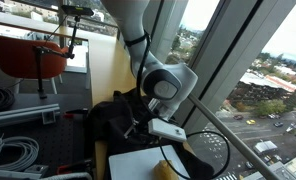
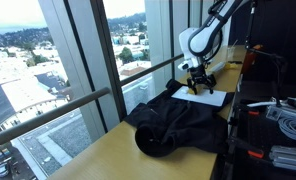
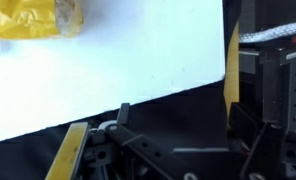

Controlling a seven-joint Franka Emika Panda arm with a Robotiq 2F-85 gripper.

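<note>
A yellow packet (image 3: 33,18) lies on a white board (image 3: 118,65), in the upper left of the wrist view. In exterior view 1 the packet (image 1: 167,170) shows at the bottom, on the near part of the white board (image 1: 131,165). My gripper stands open over the black cloth by the board's edge, its fingers wide apart with nothing between them. From exterior view 2 the gripper (image 2: 199,84) appears low over the board (image 2: 200,96); its exact height is hard to tell. A yellow strip (image 3: 68,152) shows beside the left finger.
Black cloth (image 2: 178,122) is bunched under and around the board on a wooden table (image 2: 103,158). Windows with a rail (image 2: 63,110) run along one side. A dark rack with coiled cables (image 1: 18,150) stands on the other. The near table end is bare.
</note>
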